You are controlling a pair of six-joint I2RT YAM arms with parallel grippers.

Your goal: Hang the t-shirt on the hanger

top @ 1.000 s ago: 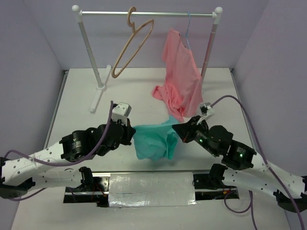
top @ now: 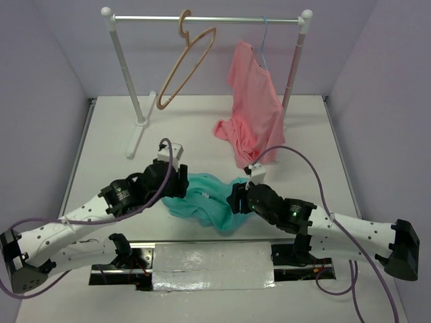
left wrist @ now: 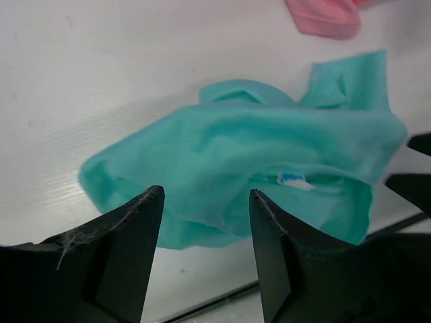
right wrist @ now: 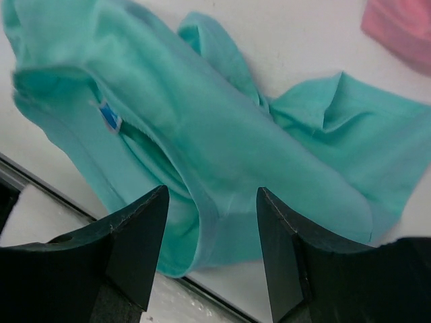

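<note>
The teal t-shirt lies crumpled on the white table, filling much of both wrist views, with a small white label in its folds. My left gripper hangs over the shirt's left part, open, with its fingertips apart and nothing held. My right gripper is over the shirt's right part, also open and empty. A wooden hanger hangs from the rail above the back left of the table.
A pink garment hangs on a blue hanger at the rail's right, its lower end piled on the table. White uprights stand at both sides. The table's front edge runs just below the shirt, with bare table to either side.
A second ago the shirt was held raised between both grippers; it now lies spread and rumpled on the table. Both grippers have since shifted above it and are apart from it.
</note>
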